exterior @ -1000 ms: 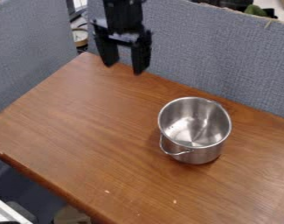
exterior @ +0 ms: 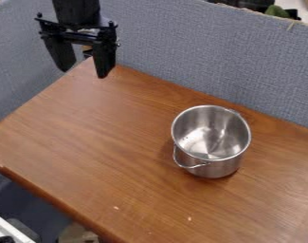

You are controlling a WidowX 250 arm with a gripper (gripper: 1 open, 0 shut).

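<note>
My black gripper (exterior: 79, 59) hangs at the upper left of the camera view, above the back left of the wooden table, with its fingers apart and nothing seen between them. A steel pot (exterior: 212, 142) with a thin wire handle stands upright on the right half of the table, well away from the gripper.
The wooden table (exterior: 93, 152) is bare across its left and middle. Grey padded walls (exterior: 220, 57) border it at the back and left. Some dark items lie beyond the back wall at the top right.
My gripper has moved left across the back of the table, from the upper middle to the upper left. The pot has stayed where it was.
</note>
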